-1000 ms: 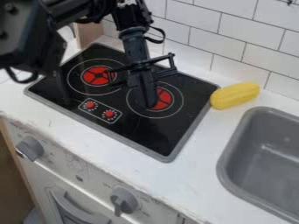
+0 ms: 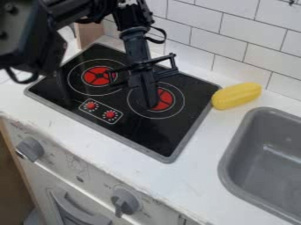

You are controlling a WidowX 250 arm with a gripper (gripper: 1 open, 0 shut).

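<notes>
My black gripper (image 2: 141, 81) hangs over the middle of a black induction cooktop (image 2: 83, 110) with red burner rings and a small control panel. Its dark fingers point downward near the right burner (image 2: 166, 100); against the black surface I cannot tell whether they are open or shut. A yellow corn cob (image 2: 235, 95) lies on the white counter to the right of the cooktop.
A grey sink (image 2: 235, 167) takes up the lower right. White tiled wall (image 2: 235, 35) runs behind. Oven knobs (image 2: 125, 202) are on the front below the counter. Bare counter (image 2: 188, 185) lies between cooktop and sink.
</notes>
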